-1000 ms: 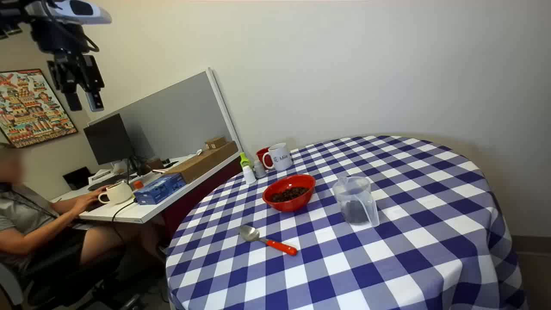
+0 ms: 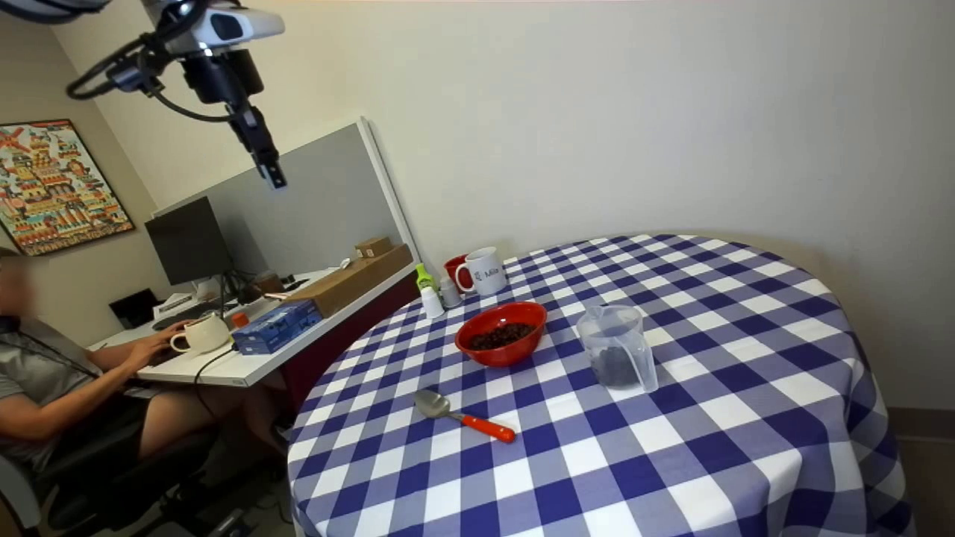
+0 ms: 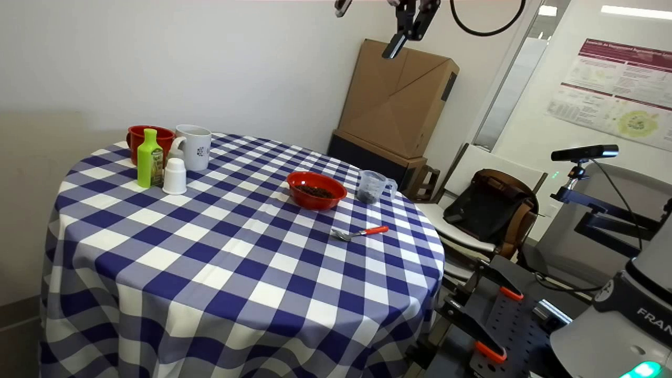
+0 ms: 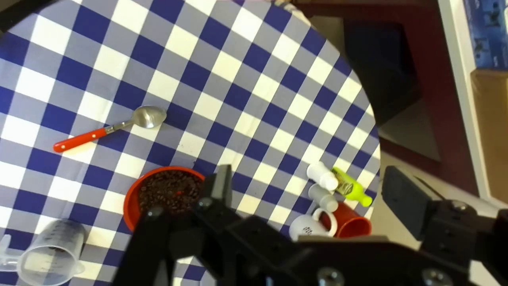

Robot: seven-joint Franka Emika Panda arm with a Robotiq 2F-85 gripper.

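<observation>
High above the table, my gripper point(image 2: 271, 170) is open and empty; the wrist view shows its two fingers wide apart, one finger point(image 4: 222, 186) overlapping the edge of the bowl in the picture. A red bowl point(image 2: 501, 349) holds dark beans. Beside it stands a clear measuring cup point(image 2: 618, 344) with some dark contents at the bottom. A spoon point(image 4: 81, 140) with a red-orange handle lies flat on the cloth, apart from the bowl. No object touches the gripper.
A white mug point(image 3: 195, 148), a red mug point(image 3: 165, 135), a green bottle point(image 3: 150, 160) and small shakers or stacked cups point(image 3: 175, 176) cluster at one table edge. Much of the checkered tablecloth point(image 3: 252, 252) is bare. A person sits at the desk beyond.
The objects on the table have not moved.
</observation>
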